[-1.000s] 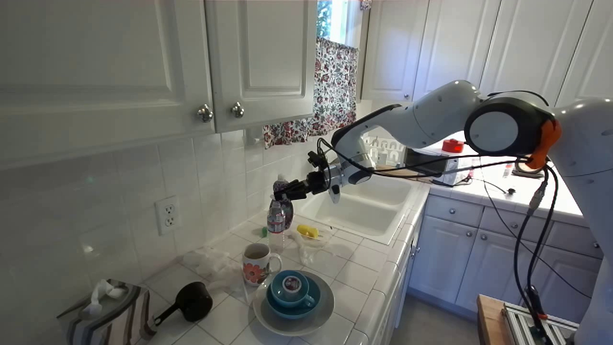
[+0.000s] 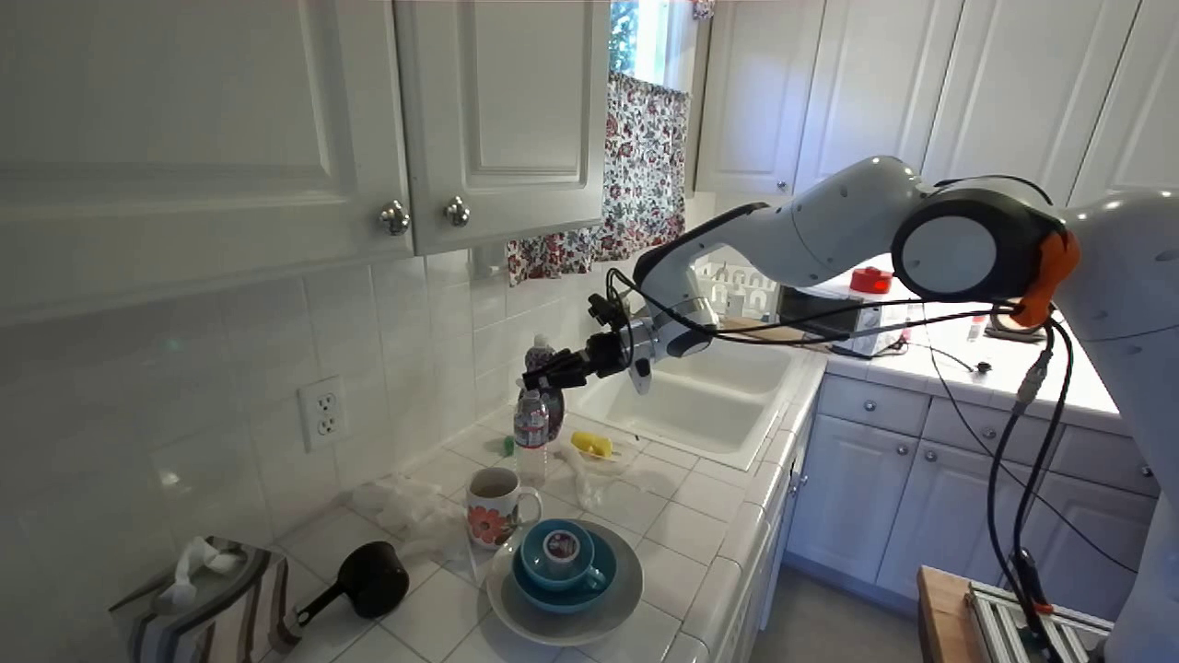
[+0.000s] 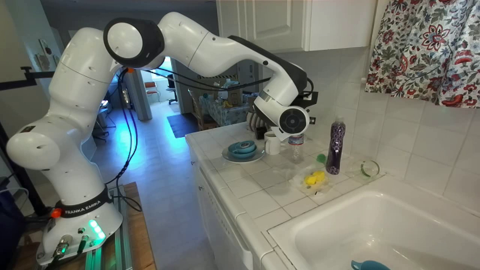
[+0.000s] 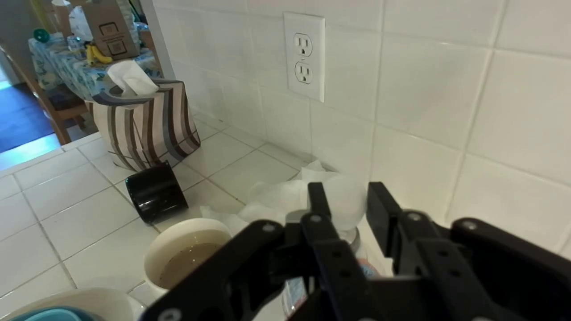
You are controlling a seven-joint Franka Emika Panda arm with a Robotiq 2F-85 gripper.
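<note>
A clear water bottle [image 2: 531, 424] with a red-and-blue label stands upright on the tiled counter, beyond the flowered mug. My gripper is at its top, with the fingers [image 4: 319, 199] on either side of the white cap [image 4: 345, 200]. It looks shut on that cap, though some of the contact is hidden. In the second exterior view the arm's wrist hides the bottle's top, and its clear lower body [image 3: 297, 153] shows beneath.
Close by stand the flowered mug [image 2: 491, 512] with brown liquid inside, a grey plate [image 2: 625, 598] bearing teal dishes, and a dark purple bottle [image 3: 335, 146]. A black pot [image 2: 372, 579] and striped tissue box [image 4: 144, 125] lie farther off. Counter with a yellow item and clear plastic on it extends toward the sink [image 3: 324, 227].
My gripper has shifted slightly left and a little down over the bottle's top. The bottle, mug and dishes appear unmoved.
</note>
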